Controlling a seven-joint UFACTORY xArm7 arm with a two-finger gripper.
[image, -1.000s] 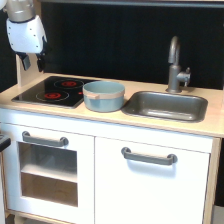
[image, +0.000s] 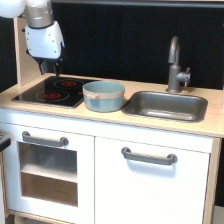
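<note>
A grey-blue pot (image: 104, 101) with a light tan strip across its near side sits on the counter, at the right edge of the black stovetop (image: 38, 96). Red rings mark the burners. My gripper (image: 49, 68) hangs from the white arm at the upper left, above the back of the stovetop and left of the pot, apart from it. The dark fingers are too small against the dark background to tell how they stand. I see nothing hanging from them.
Right of the pot lies a dark sink (image: 165, 104) with a tall faucet (image: 175, 66) behind it. Below the wooden counter (image: 110, 115) are a white door (image: 150, 190) with a window and a white door without one, each with a grey handle (image: 150, 157).
My arm and gripper have moved to the right and slightly lower in the view, from the counter's far left to over the back of the stovetop. The pot has not moved.
</note>
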